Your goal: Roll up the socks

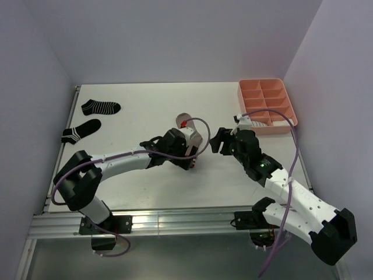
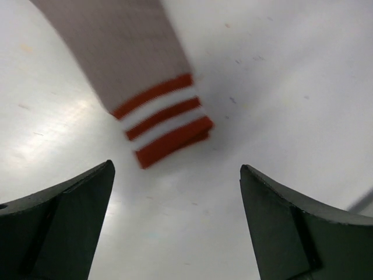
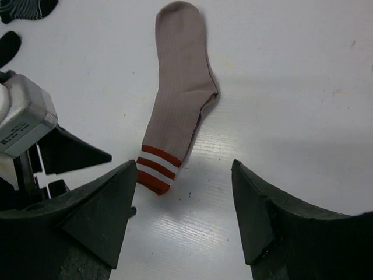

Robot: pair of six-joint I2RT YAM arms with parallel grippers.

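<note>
A taupe sock (image 1: 184, 119) with a red-and-white striped cuff lies flat in the middle of the table, its cuff toward the front. My left gripper (image 1: 190, 159) hovers over the cuff end and partly covers it in the top view. In the left wrist view, the striped cuff (image 2: 168, 119) is ahead of the open fingers, with nothing between them. To the right of the sock is my right gripper (image 1: 219, 142), its fingers apart and empty. The whole taupe sock (image 3: 178, 93) shows in the right wrist view, beyond those fingertips.
Two dark striped socks, one at the back (image 1: 101, 107) and one nearer (image 1: 80, 131), lie on the left of the table. At the back right stands a pink divided box (image 1: 267, 81) with light rolled items in its front compartments. The front middle is clear.
</note>
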